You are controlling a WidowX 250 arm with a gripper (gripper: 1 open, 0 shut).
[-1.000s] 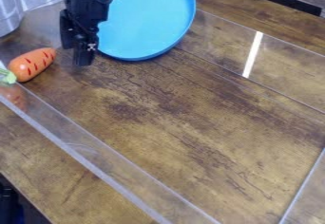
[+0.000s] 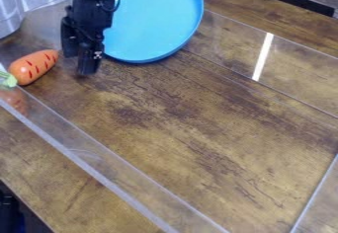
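My black gripper [image 2: 82, 51] hangs at the upper left of the camera view, low over the wooden table, just right of an orange toy carrot [image 2: 36, 65] with a green top. A blue plate [image 2: 154, 23] sits right behind the gripper. Whether the fingers are open or shut is hard to make out in the dark shape.
A pale cylindrical container [image 2: 10, 5] stands at the top left corner. Clear plastic edges run along the left and right of the wooden surface [image 2: 199, 128]. The middle and right of the table are bare.
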